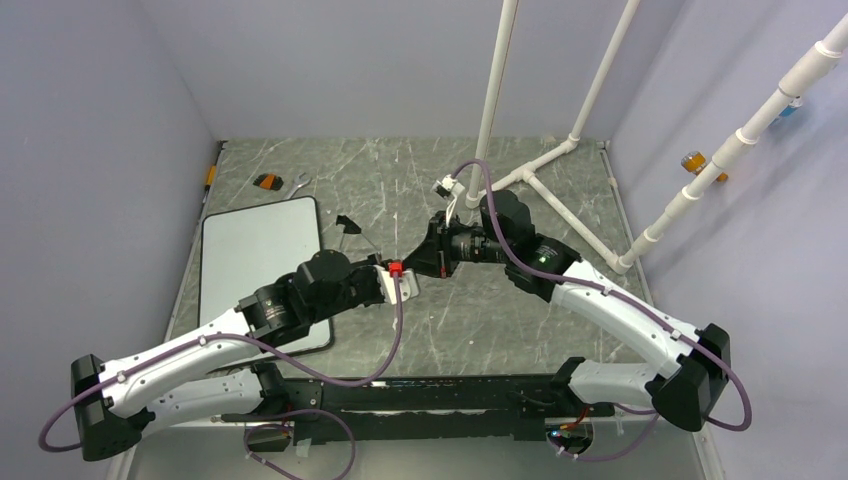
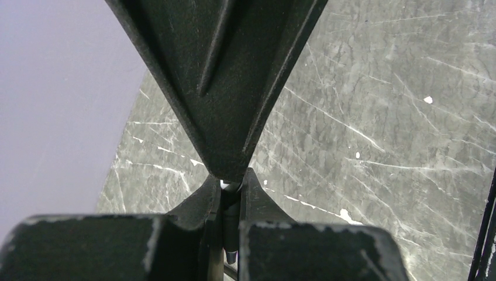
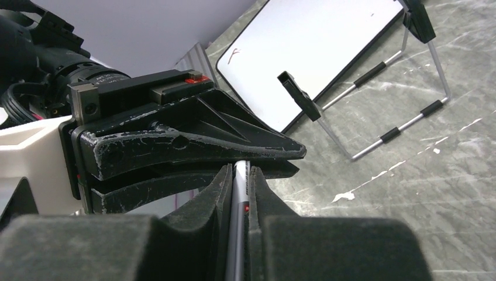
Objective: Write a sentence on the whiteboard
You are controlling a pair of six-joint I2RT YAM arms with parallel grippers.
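Both grippers meet above the counter's middle, right of the whiteboard (image 1: pixel 255 240). In the left wrist view my left gripper is shut on a dark marker end (image 2: pixel 231 231), with the other gripper's black finger just above it. In the right wrist view my right gripper is shut on a slim silver-white marker (image 3: pixel 241 184), crossed by the other gripper's black fingers. The whiteboard (image 3: pixel 304 35) has a small red mark near its corner.
A wire stand (image 3: pixel 409 126) sits beside the board. A wrench (image 1: pixel 298 183) and an orange-black tool (image 1: pixel 267 181) lie at the back left. White pipes (image 1: pixel 565 210) occupy the right side; marble counter is clear in front of them.
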